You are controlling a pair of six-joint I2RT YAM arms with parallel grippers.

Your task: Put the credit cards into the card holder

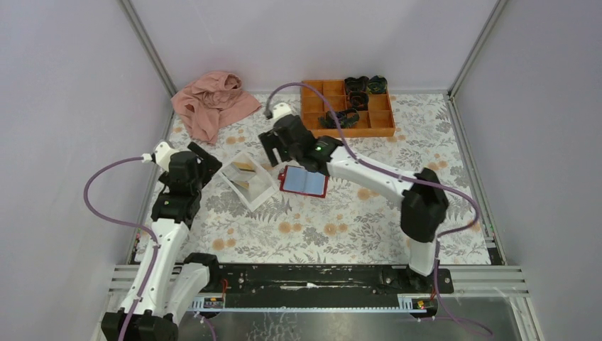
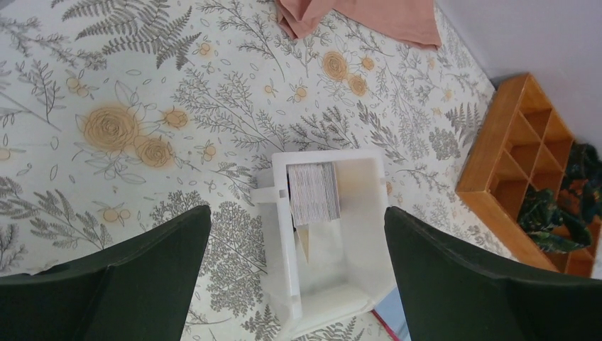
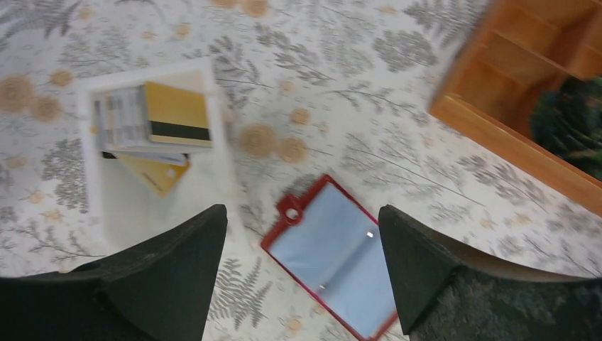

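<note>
Several credit cards (image 3: 179, 114), gold and silver, stand and lie inside a white open box (image 1: 267, 197). The red-edged card holder (image 1: 326, 189) lies spread flat just right of that box, its pale sleeves (image 3: 323, 245) facing up. In the right wrist view my right gripper hangs over the holder and the gap beside the box, fingers apart and empty. To the left of the box my left gripper is open too; its wrist view shows the box beyond its fingers with nothing between them.
An orange compartment tray (image 1: 310, 106) holding dark green bundled items (image 1: 358, 101) stands at the back. A pink cloth (image 1: 213, 104) is crumpled at the back left. The front and right of the flowered table are clear.
</note>
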